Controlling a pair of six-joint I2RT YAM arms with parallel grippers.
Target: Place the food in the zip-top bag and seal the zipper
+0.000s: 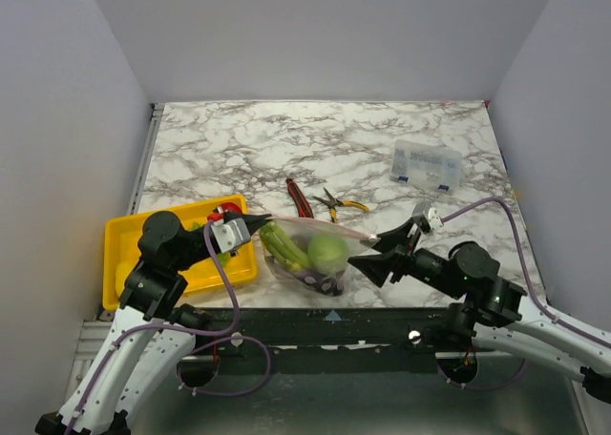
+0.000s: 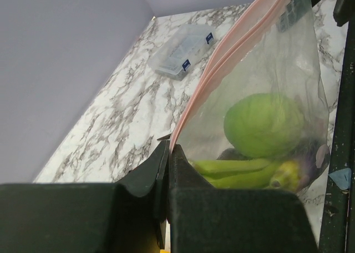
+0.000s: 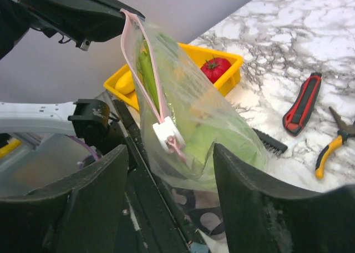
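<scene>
The clear zip bag [image 1: 298, 263] with a pink zip strip hangs slanted at the table's front edge. Inside it show a round green food [image 2: 263, 125], long green pieces [image 1: 284, 247] and something dark purple [image 1: 325, 284]. My left gripper is shut on the bag's left top corner, at the end of the strip. At the opposite end, my right gripper stands open, its fingers [image 3: 113, 164] spread on either side of the strip. The white slider [image 3: 168, 133] sits near this end, in line with the gap between them; whether they touch the bag is unclear.
A yellow bin [image 1: 119, 249] with a tomato [image 3: 215, 69] and other food stands at the left. Behind the bag lie a red cutter [image 1: 300, 198] and pliers [image 1: 336, 203]. A clear case [image 1: 427, 164] rests at the back right. The back middle is bare.
</scene>
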